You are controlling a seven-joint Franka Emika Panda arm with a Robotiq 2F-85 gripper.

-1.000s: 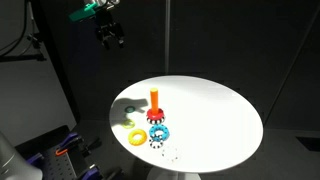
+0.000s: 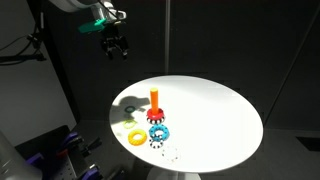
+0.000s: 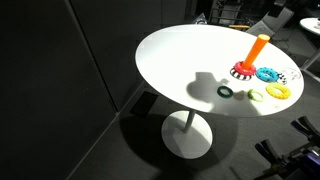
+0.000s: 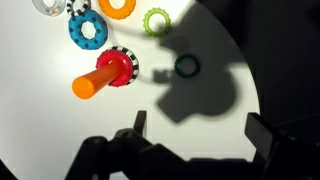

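A stacking toy stands upright on the white round table (image 2: 210, 115), its orange post (image 2: 154, 100) rising from a red ring (image 2: 155, 116) with a black-and-white patterned edge. Loose rings lie beside it: a blue ring (image 4: 88, 30), an orange-yellow ring (image 2: 138, 137), a small green ring (image 4: 157, 22) and a smaller dark teal ring (image 4: 187, 66). High over the table's left side, my gripper is open and empty, apart from everything. In the wrist view the dark ring lies beyond its fingers (image 4: 140, 122).
A clear ring (image 4: 48, 6) and a black-and-white piece (image 4: 78, 6) lie beyond the blue ring. Much of the table away from the rings is bare. The arm's shadow falls around the dark ring, near the table's edge.
My gripper has shifted slightly down and to the right in exterior view 1. The post and rings have stayed where they were.
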